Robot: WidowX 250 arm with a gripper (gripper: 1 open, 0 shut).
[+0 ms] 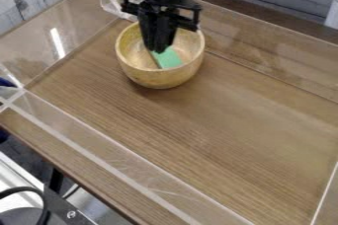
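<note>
A round light-wooden bowl point(152, 76) sits on the wooden table, upper middle of the camera view, with a green block point(168, 59) lying inside it. My dark gripper point(161, 43) reaches down from the top over the back left part of the bowl, its tip just above or beside the block and covering part of it. Whether anything is between its fingers is hidden; it looks shut.
The wooden table point(199, 150) is clear in front and to the right. Black cables lie at the lower left corner, beside the table's edge. A tiled surface shows at the top left.
</note>
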